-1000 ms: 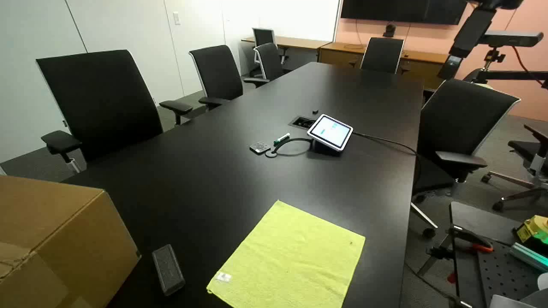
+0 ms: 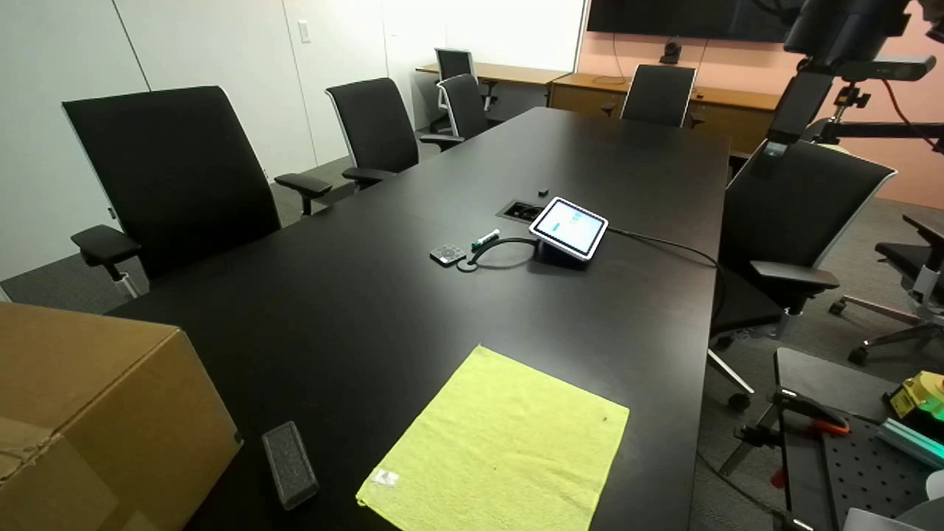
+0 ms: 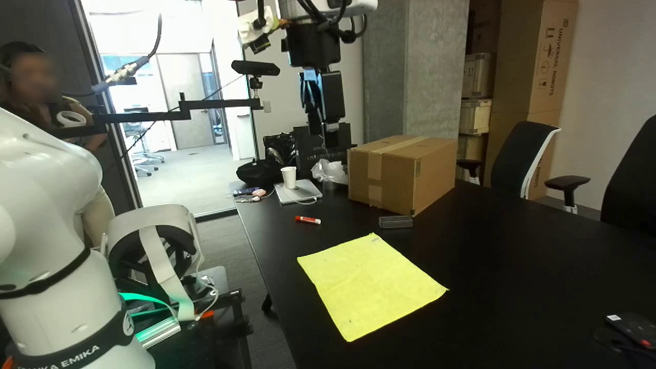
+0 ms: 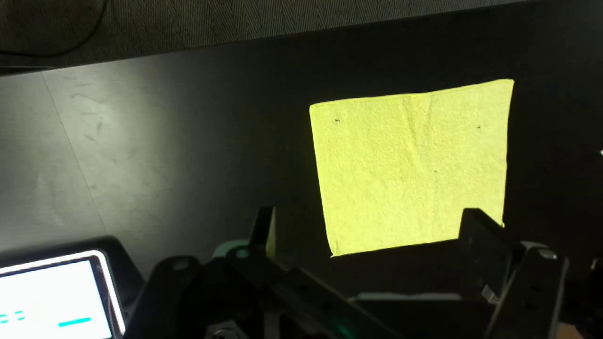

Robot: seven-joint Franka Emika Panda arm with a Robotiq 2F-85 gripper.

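A yellow cloth (image 2: 504,434) lies spread nearly flat on the dark table, its faint creases showing in the wrist view (image 4: 415,169). High above the tabletop hangs my gripper, its two fingers wide apart and nothing between them. From the wrist, one finger (image 4: 263,231) appears left of the cloth and the other overlaps its lower right corner, though the gripper is well clear of it in height. In exterior view 2 the gripper (image 3: 323,126) is at the top middle, pointing down.
Near the cloth lie a dark eraser-like block (image 2: 290,464) and a red marker (image 3: 308,219). A cardboard box (image 3: 400,175) stands behind them. Farther along the table are a tablet on a stand (image 2: 568,227), a green-capped marker (image 2: 484,239) and a cable. Bare table surrounds the cloth.
In exterior view 1 my gripper has come lower and hangs more upright. The cloth, block, box and tablet are where they were.
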